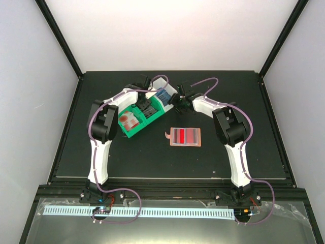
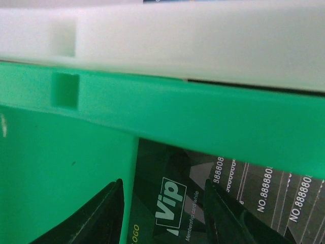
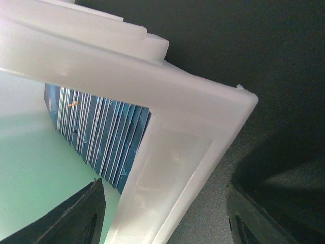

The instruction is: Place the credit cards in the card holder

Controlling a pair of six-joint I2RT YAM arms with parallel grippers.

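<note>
The card holder [image 1: 181,128], an orange-edged case with red and grey sections, lies open on the table's middle. Dark cards [image 2: 170,203] printed "Vip" fill part of a green tray compartment in the left wrist view. Over them, my left gripper is open with its fingers apart and nothing gripped. Blue cards [image 3: 104,129] stand in a row inside the white tray [image 3: 167,178]. Around this tray's outer end, my right gripper is open, one finger on either side of the wall; contact cannot be judged.
The green tray [image 1: 148,120] joins the white one in a slanted row at the back. Red-and-white cards [image 1: 128,120] lie in its nearest compartment. Bare black table [image 1: 152,162] surrounds the card holder.
</note>
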